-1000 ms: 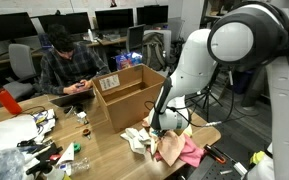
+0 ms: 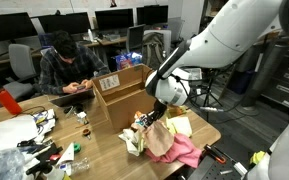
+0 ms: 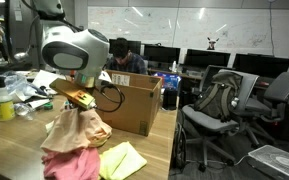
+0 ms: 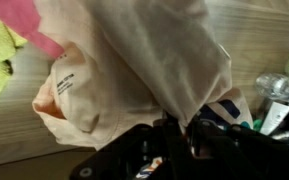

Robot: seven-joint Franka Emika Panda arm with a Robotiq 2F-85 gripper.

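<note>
A beige-pink cloth (image 4: 134, 70) hangs bunched from my gripper, which is shut on it. In the second exterior view this cloth (image 3: 78, 132) drapes down over a bright pink cloth (image 3: 72, 164) on the table. Beside them a yellow cloth (image 3: 122, 160) lies flat near the table edge. My gripper (image 2: 156, 108) stands above the cloth heap in the first exterior view. The fingertips are mostly covered by fabric folds.
A large open cardboard box (image 2: 122, 97) stands behind the cloths. Papers and small clutter (image 2: 46, 155) cover the table's left side. A person (image 2: 66, 65) sits beyond the table. Bare wood (image 2: 102, 150) shows left of the cloths.
My gripper has risen from the heap over the last second. The beige-pink cloth has come up with it and now hangs more steeply; the pink cloth stays on the table.
</note>
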